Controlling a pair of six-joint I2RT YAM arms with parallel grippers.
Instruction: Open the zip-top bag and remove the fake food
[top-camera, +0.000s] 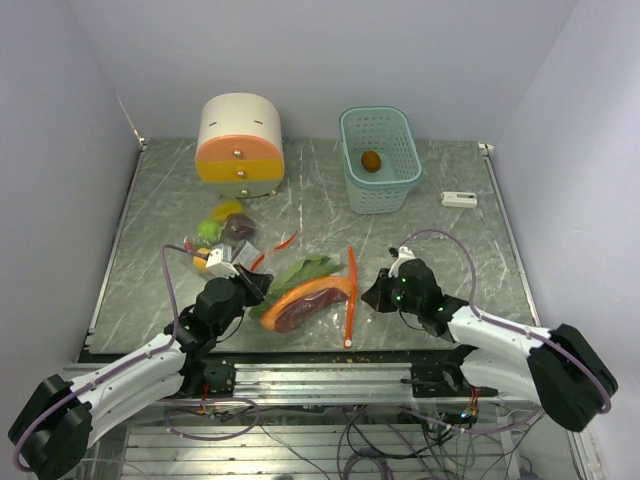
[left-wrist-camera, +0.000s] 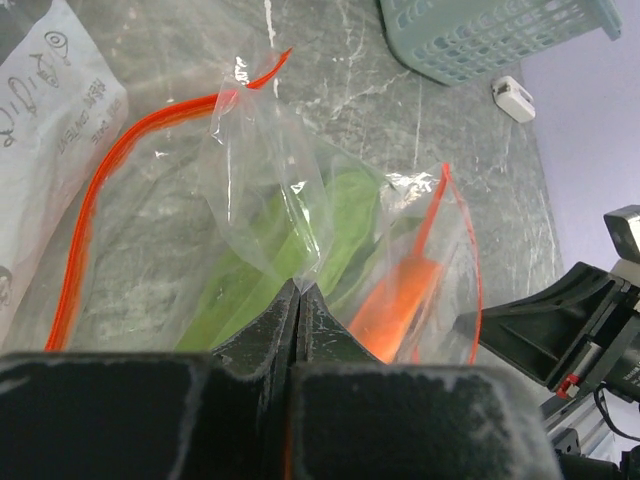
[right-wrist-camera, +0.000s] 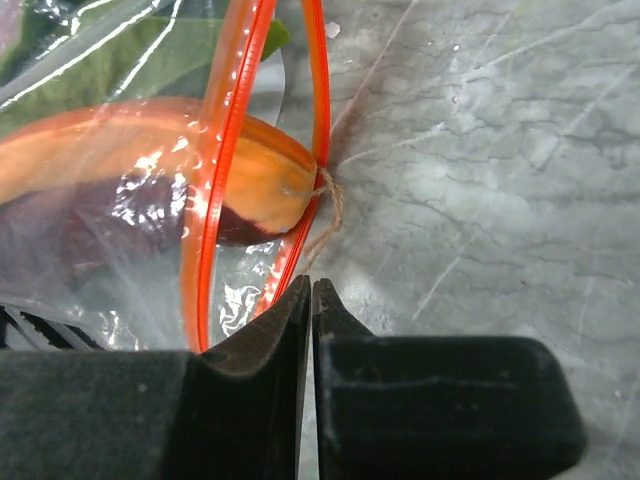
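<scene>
A clear zip bag with an orange seal strip (top-camera: 351, 297) lies at the front middle of the table. Inside it are a long orange-edged, dark red piece of fake food (top-camera: 310, 300) and a green leaf (left-wrist-camera: 340, 225). My left gripper is shut on the bag's clear plastic (left-wrist-camera: 270, 185) at the side away from the seal. In the right wrist view the bag's mouth stands parted, its two orange strips (right-wrist-camera: 222, 160) apart, and a stringed orange end (right-wrist-camera: 270, 180) shows between them. My right gripper is shut near the mouth's lower end, with nothing visible between its fingers.
Another zip bag with several fake foods (top-camera: 232, 228) lies at the left. Behind stand a drawer box (top-camera: 240, 145) and a blue-green basket (top-camera: 382, 200) with a brown item (top-camera: 371, 161) inside. Table right of the bag is clear; a small white device (top-camera: 459, 199) lies farther back.
</scene>
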